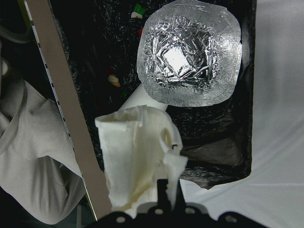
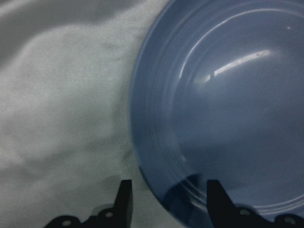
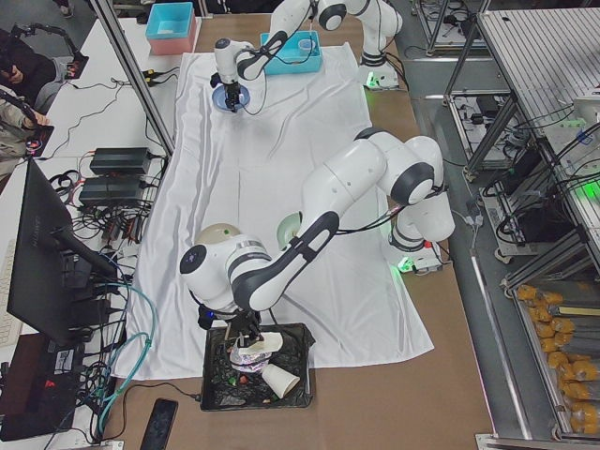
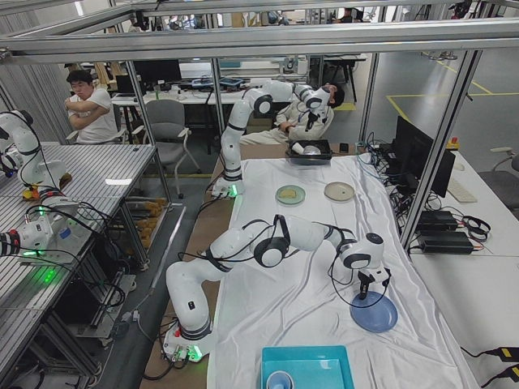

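Note:
A crumpled white paper (image 1: 137,152) hangs in my left gripper, which is shut on it above the black bin (image 3: 216,384). In the bin lie a foil container (image 1: 189,57) and a white cup (image 3: 279,380). My right gripper stands open over the rim of the blue plate (image 2: 228,114), one finger outside the plate and one inside, with the rim between them.
A green plate (image 4: 290,199) with a yellowish item and a beige plate (image 4: 339,191) lie on the white cloth. A cyan tray (image 4: 306,373) with a cup is beside the right arm. The middle cloth is clear.

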